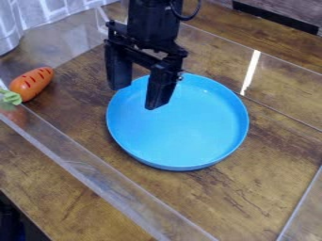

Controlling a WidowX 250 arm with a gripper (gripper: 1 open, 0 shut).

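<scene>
My black gripper (141,75) hangs from the top centre over the back left part of a blue plate (176,132), its two broad fingers apart and nothing visible between them. An orange toy carrot (34,83) with green leaves lies on the wooden table at the left, well apart from the gripper and the plate.
Clear plastic edging runs along the lower left and around the table (265,188). Something pale and shiny stands at the top left corner. The wood to the right of the plate is bare.
</scene>
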